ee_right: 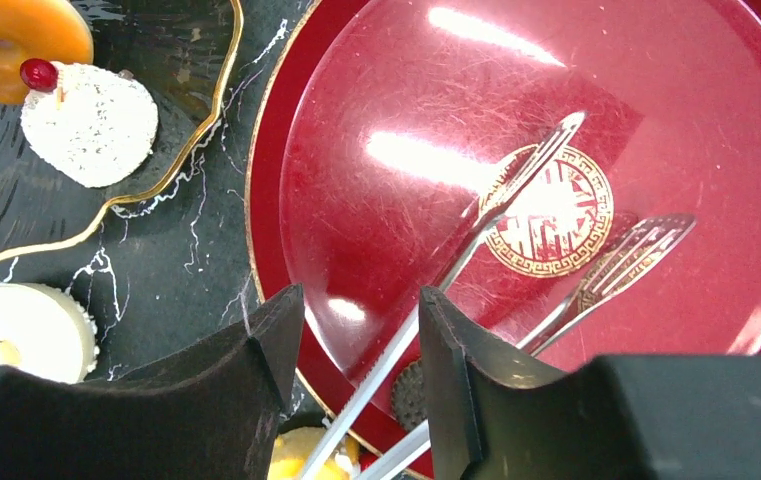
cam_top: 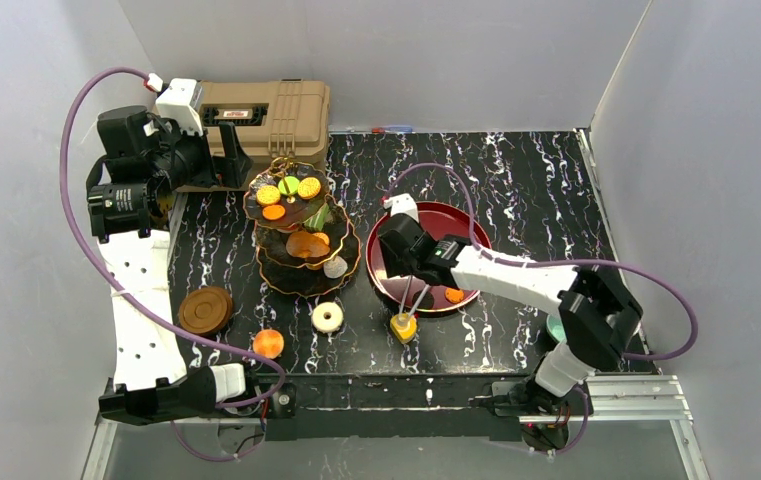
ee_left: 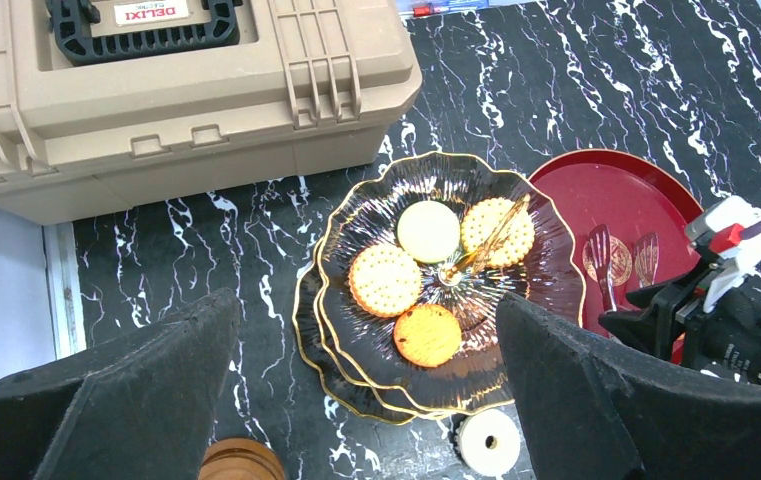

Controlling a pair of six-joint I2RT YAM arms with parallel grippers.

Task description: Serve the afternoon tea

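Observation:
Gold-rimmed tiers of the dark cake stand fill the middle left, carrying several biscuits, cakes and a white cherry-topped treat. On the round red tray rest a fork and a second piece of cutlery, their handles crossing the near rim. Over these handles my right gripper stands open, and whether it touches them I cannot tell. My left gripper is open and empty, high above the left side. A white ring cake and an orange round piece lie on the table before the stand.
At the back left stands a tan hard case. A brown round lid lies front left, and a yellow piece sits against the tray's near edge. Something pale green shows behind the right arm. The back right table is free.

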